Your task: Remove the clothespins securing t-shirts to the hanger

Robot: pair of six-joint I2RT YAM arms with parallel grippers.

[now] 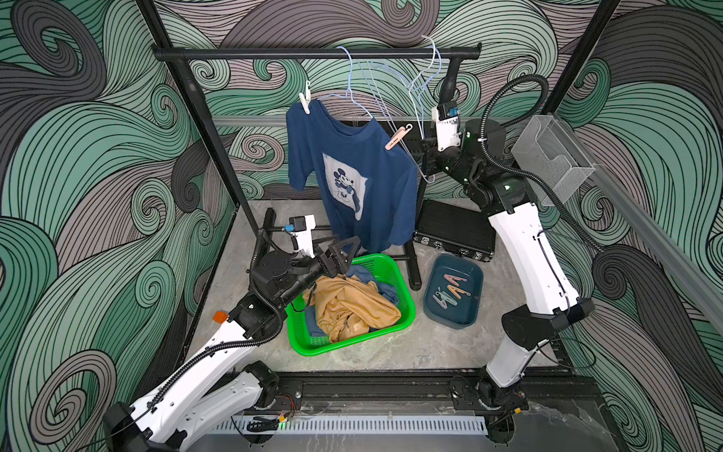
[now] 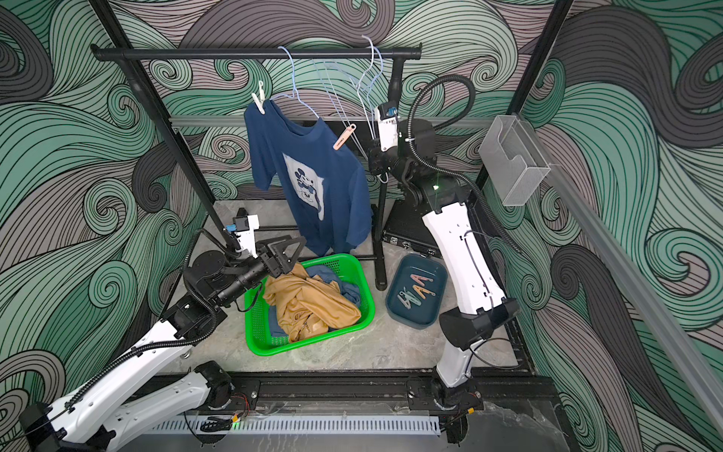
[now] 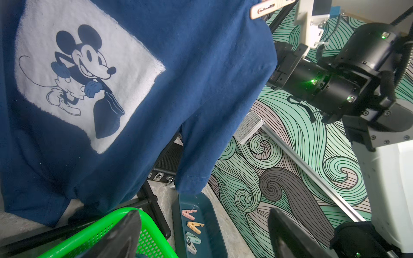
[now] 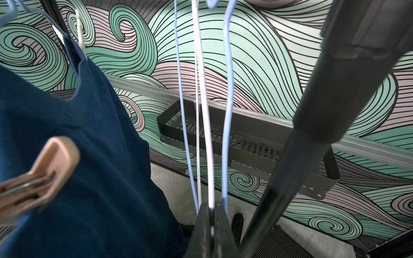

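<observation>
A navy T-shirt (image 1: 384,196) with a Mickey print hangs on a hanger, clipped by a white clothespin (image 1: 305,100) at its left shoulder and a pink clothespin (image 1: 398,136) at its right shoulder. My right gripper is shut among the bare hanger wires (image 4: 208,146), right of the pink pin in the top views. Whether a thin wire lies between its fingertips is unclear. My left gripper (image 1: 345,251) is open below the shirt, over the green basket (image 1: 403,293), nothing between its fingers.
A dark tray (image 1: 452,316) holds several clothespins. The basket holds tan and blue clothes. A black case (image 1: 455,226) lies behind the tray. The rack's post (image 4: 314,111) stands close right of my right gripper. A mesh holder (image 1: 549,158) is on the right wall.
</observation>
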